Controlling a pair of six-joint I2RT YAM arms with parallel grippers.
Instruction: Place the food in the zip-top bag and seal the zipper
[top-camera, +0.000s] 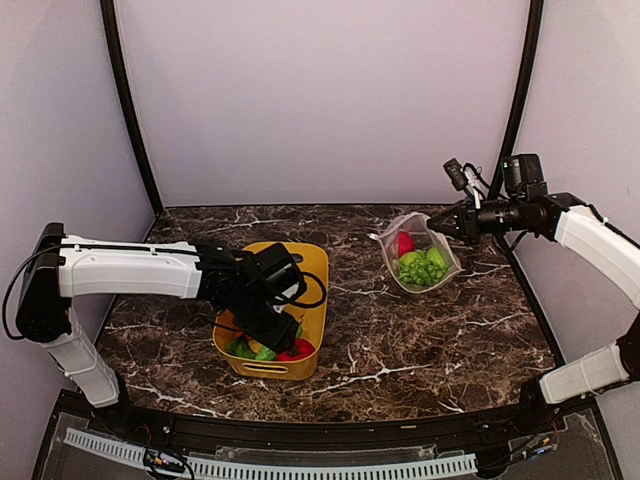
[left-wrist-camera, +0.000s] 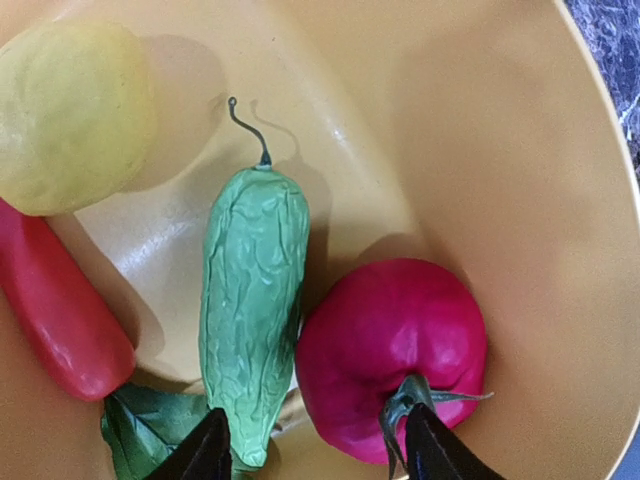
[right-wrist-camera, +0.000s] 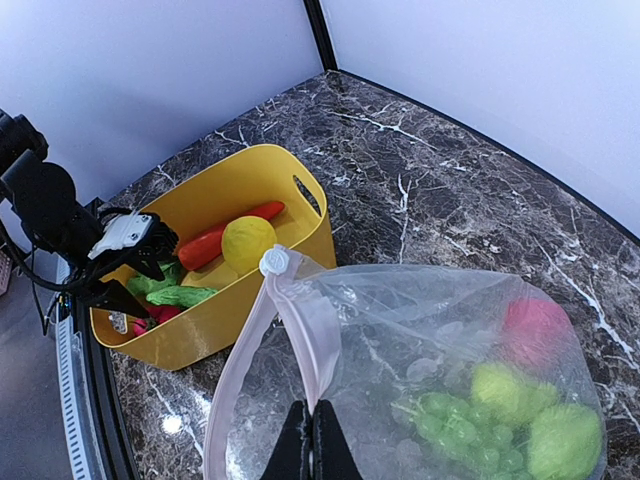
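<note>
Inside the yellow bin my left gripper stands part open, with a gap between its fingers. In the left wrist view, a green wrinkled gourd (left-wrist-camera: 253, 300) lies ahead of that gap, its lower end near the left finger. A red tomato (left-wrist-camera: 385, 345) rests against the gourd, its stem close to the right finger. The clear zip top bag (right-wrist-camera: 400, 300) holds a red item (right-wrist-camera: 535, 330), green grapes (right-wrist-camera: 465, 435) and yellow-green pieces (right-wrist-camera: 563, 440). At the bag's mouth, my right gripper is shut on its thin rim.
The yellow bin (top-camera: 318, 262) also contains a yellow round fruit (left-wrist-camera: 70, 115), a long red vegetable (left-wrist-camera: 60, 300) and a dark green leafy piece (left-wrist-camera: 150, 425). Its tall walls surround the left gripper. Bare dark marble table (top-camera: 400, 350) lies between bin and bag.
</note>
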